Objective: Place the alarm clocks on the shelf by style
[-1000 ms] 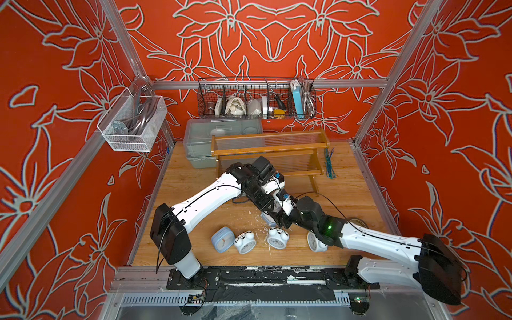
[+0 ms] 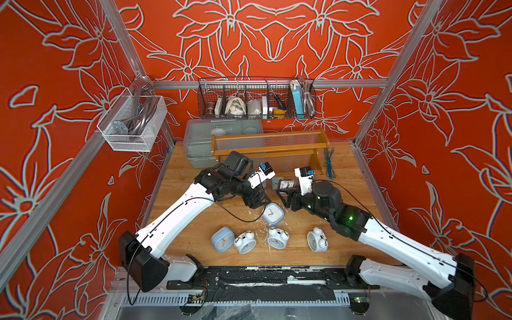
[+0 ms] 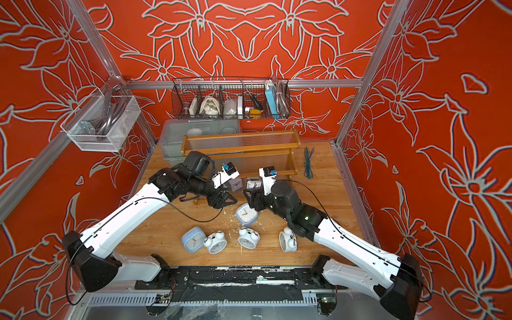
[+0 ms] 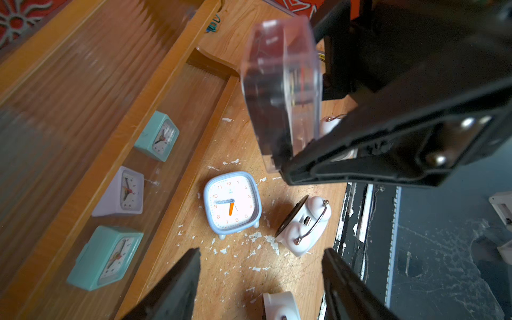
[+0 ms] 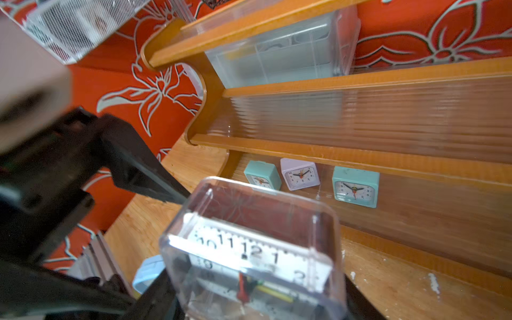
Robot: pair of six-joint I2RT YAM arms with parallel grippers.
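My right gripper is shut on a clear-cased clock, held up before the wooden shelf. My left gripper is open, nothing between its fingers, above the table. The lowest shelf holds mint clocks and a lilac clock. A blue square clock lies in front of it. Along the front are another blue clock and several white twin-bell clocks.
A grey lidded box stands behind the shelf. A wire basket hangs on the back wall. Green cords lie right of the shelf. The table's right side has free room.
The two grippers have moved apart: the left arm back to the left, the right gripper up toward the shelf with the clock. The blue clock in the middle is uncovered.
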